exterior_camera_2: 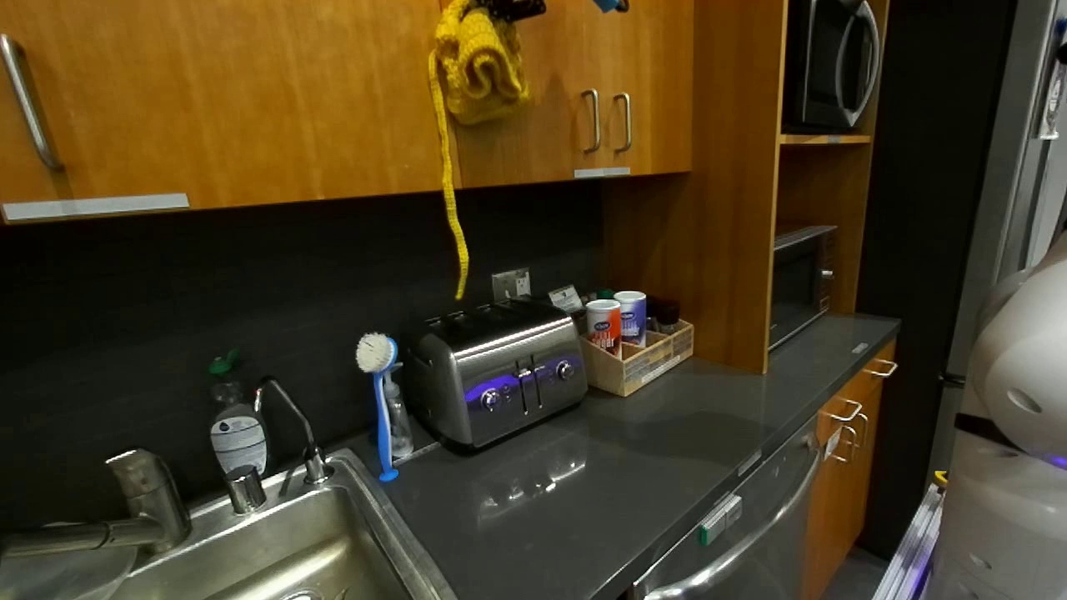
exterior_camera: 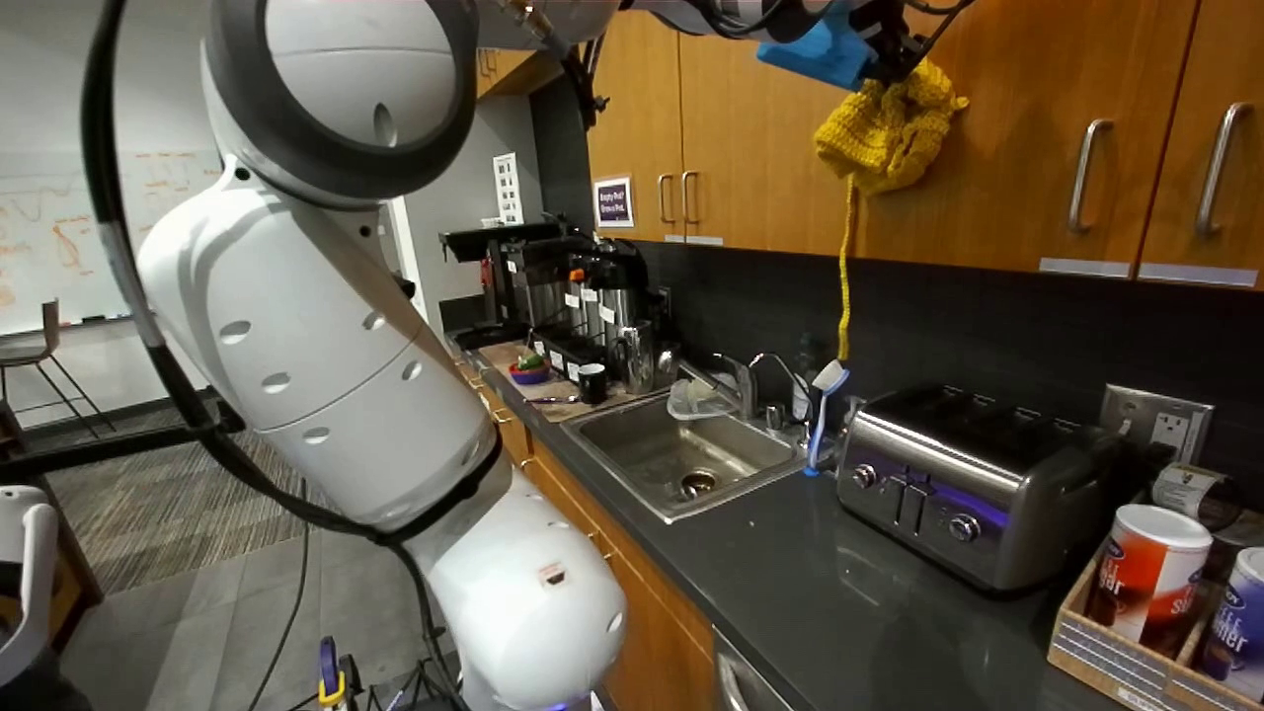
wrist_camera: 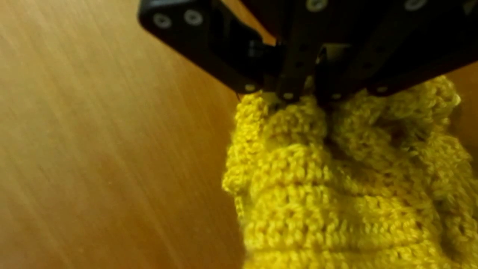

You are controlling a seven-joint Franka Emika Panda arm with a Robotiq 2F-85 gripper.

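Observation:
A yellow knitted cloth [exterior_camera: 891,132] hangs bunched up high in front of the upper cabinets, with one long thin strand [exterior_camera_2: 451,205] dangling down toward the counter. My gripper is shut on the top of this cloth. In the wrist view the knitted folds [wrist_camera: 331,210] spread out below the dark fingers, and the fingertips are partly sunk in the yarn. Exterior view 2 shows only the gripper's lower end at the top edge, above the cloth [exterior_camera_2: 487,75].
Below stand a toaster [exterior_camera: 978,480], an upright blue-handled brush [exterior_camera: 820,415] and a sink [exterior_camera: 687,450]. A box [exterior_camera_2: 640,360] of canisters sits beyond the toaster. Cabinet handles [exterior_camera: 1087,176] stick out near the cloth. The counter [exterior_camera_2: 590,490] in front of the toaster is clear.

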